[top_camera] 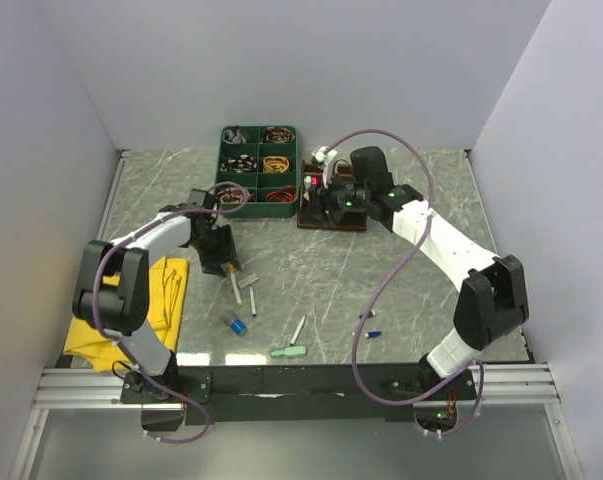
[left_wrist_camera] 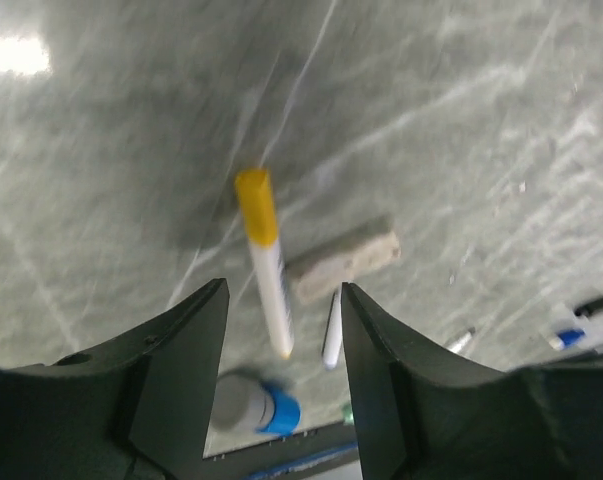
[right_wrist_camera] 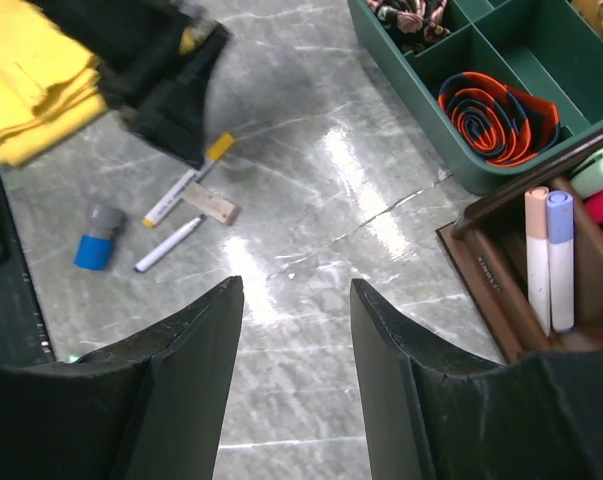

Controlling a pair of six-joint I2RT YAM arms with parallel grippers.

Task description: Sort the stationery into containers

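My left gripper (top_camera: 221,258) is low over the yellow-and-white marker (left_wrist_camera: 271,290), fingers apart with nothing between them. Beside that marker lie a pale eraser-like block (left_wrist_camera: 351,262), a thin white pen (right_wrist_camera: 168,243), and a blue-and-grey cylinder (right_wrist_camera: 99,240). A white pen (top_camera: 299,330), a green marker (top_camera: 288,351) and small blue and black items lie nearer the front. My right gripper is raised, open and empty, beside the brown wooden container (right_wrist_camera: 471,260), which holds several markers (right_wrist_camera: 561,265).
The green compartment box (top_camera: 221,175) with coiled items stands at the back. A folded yellow cloth (top_camera: 171,300) covers the left front. The middle and right of the marble table are mostly clear.
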